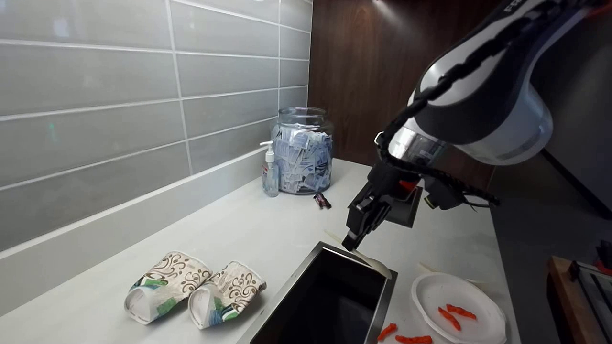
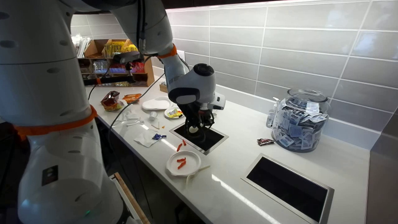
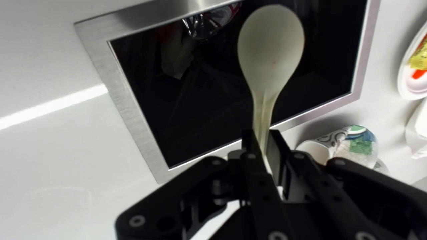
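Note:
A pale plastic spoon (image 3: 271, 48) is pinched at its handle by my gripper, which is shut on it. In the wrist view its bowl points away from the fingers and overlaps the dark opening of a metal-framed bin (image 3: 132, 108) set into the counter. Exterior view 1 has the gripper (image 1: 349, 243) above the bin's far edge, with the spoon (image 1: 374, 263) reaching over that rim. Inside the bin, the wrist view shows a shiny wrapper (image 3: 204, 24) and a crumpled pale scrap (image 3: 176, 56).
Two crumpled paper cups (image 1: 166, 286) lie left of the bin. To its right is a white plate (image 1: 427, 292) with red pieces; more red pieces (image 1: 414, 339) lie on the counter. A glass jar of packets (image 2: 300, 123) stands near a second bin opening (image 2: 287, 186).

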